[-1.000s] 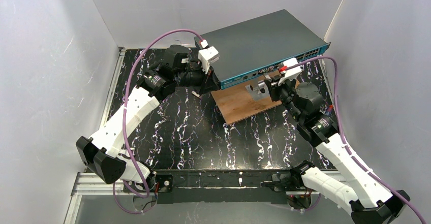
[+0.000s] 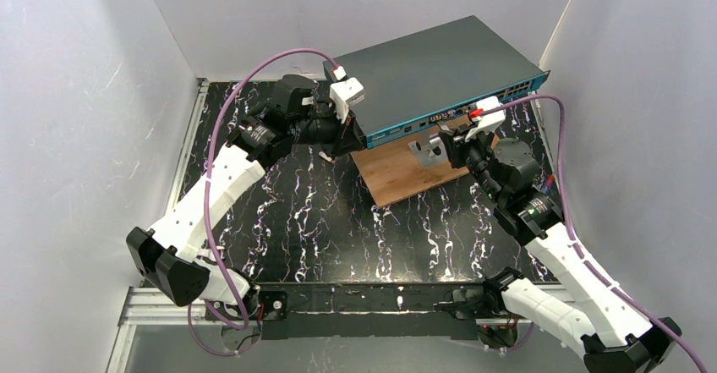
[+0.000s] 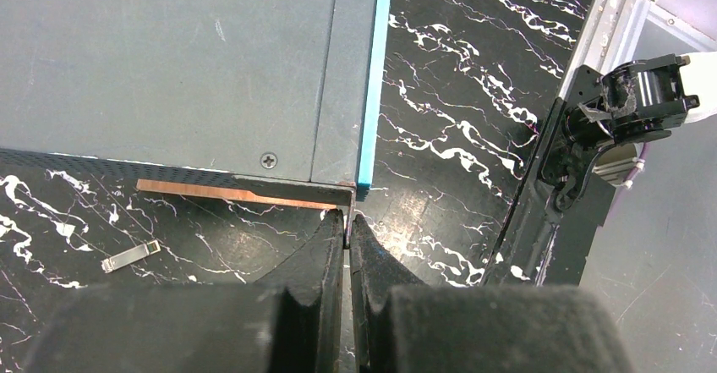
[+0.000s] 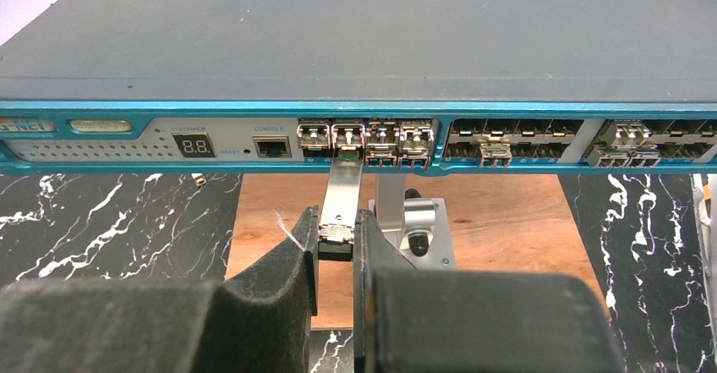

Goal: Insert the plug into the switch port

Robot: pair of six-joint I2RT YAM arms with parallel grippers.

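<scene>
The switch (image 2: 435,68), a dark box with a teal front, stands over a wooden board. In the right wrist view my right gripper grips the rear of a silver plug (image 4: 342,195), whose far end points at the lower port (image 4: 347,155) in the second column of the left port group; whether it is inside is unclear. My left gripper is shut at the switch's near corner, by a thin metal edge.
A loose silver module (image 3: 130,255) lies on the black marble table (image 2: 304,229) left of the board (image 2: 397,183). A metal bracket (image 4: 427,229) stands on the board below the ports. The front table area is clear.
My right gripper has shifted very slightly to the right in the top view. The left arm and the switch look unchanged.
</scene>
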